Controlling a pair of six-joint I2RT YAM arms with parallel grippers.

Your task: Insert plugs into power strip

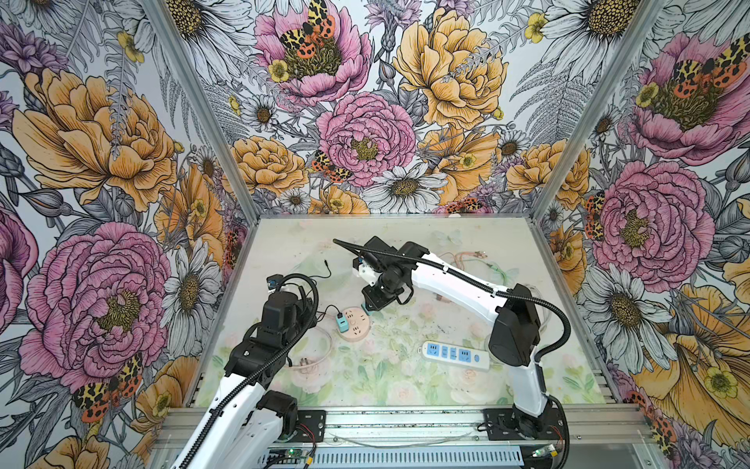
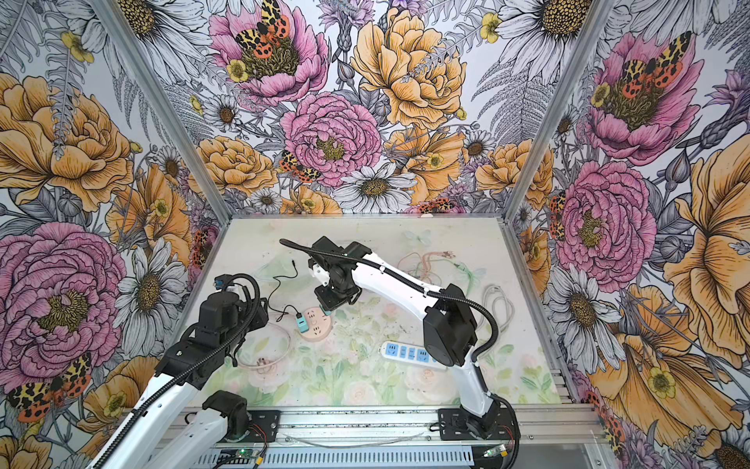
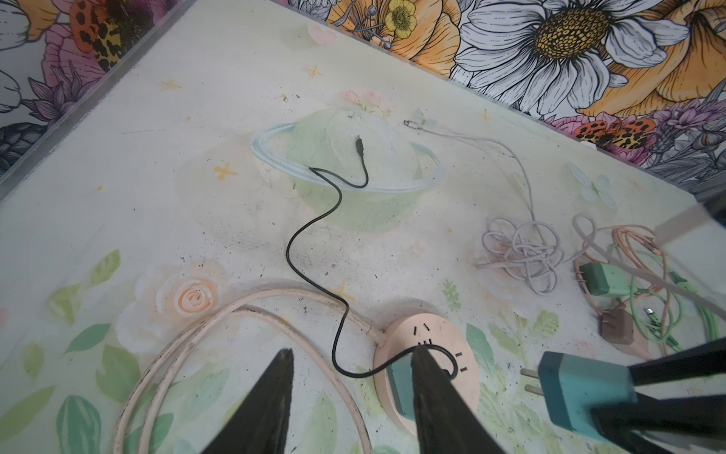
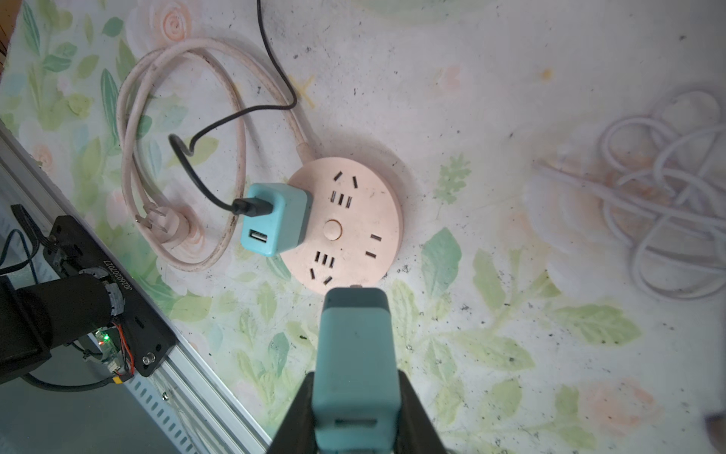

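A round pink power strip (image 4: 351,227) lies on the table with a teal plug-in charger (image 4: 276,219) seated in its side nearest the left arm, a black cable (image 4: 253,206) running from it. My right gripper is shut on a second teal plug (image 4: 354,363). In the left wrist view that held plug (image 3: 590,397) is level, its two prongs pointing left toward the power strip (image 3: 446,340), and apart from it. My left gripper is open and empty, seen against the power strip and its cord.
A white rectangular strip with blue sockets (image 1: 455,355) lies front right. Grey cable (image 3: 522,249) and a tangle with green and brown plugs (image 3: 612,280) lie to the right and back. The back left table is mostly clear.
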